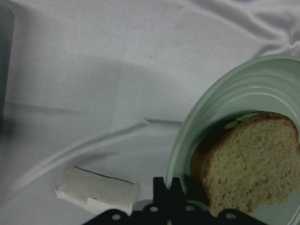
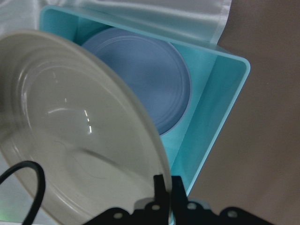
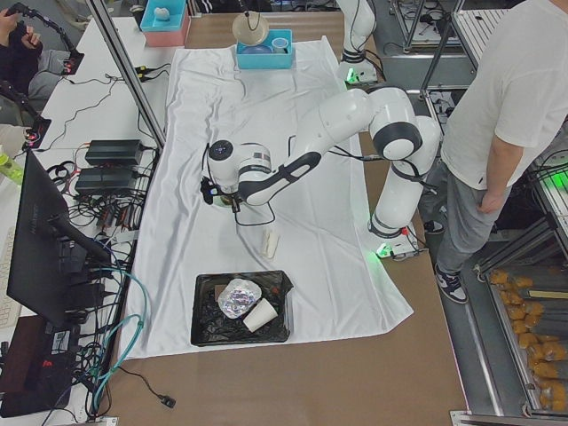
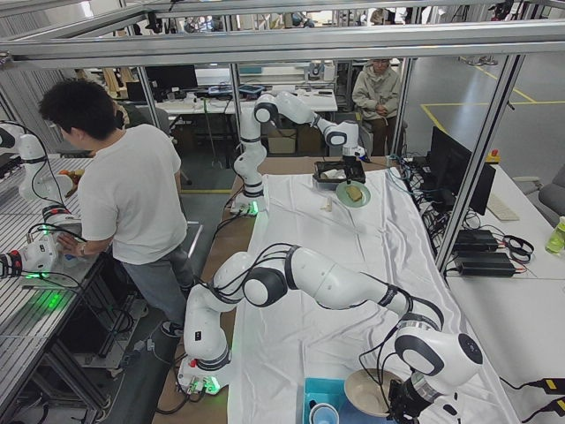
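In the left wrist view my left gripper is shut on the rim of a pale green plate (image 1: 262,70) holding a slice of bread (image 1: 253,164). A small white packet (image 1: 96,187) lies on the cloth to its left. In the right wrist view my right gripper is shut on the rim of a beige bowl (image 2: 70,122), partly over a turquoise bin (image 2: 215,108) with a blue plate (image 2: 140,75) in it.
A black tray (image 3: 204,311) with a foil container (image 3: 240,297) and white cup (image 3: 260,316) stands at one end of the white cloth. A monitor (image 3: 49,257) and cables line one side; a person (image 3: 497,115) stands on the other.
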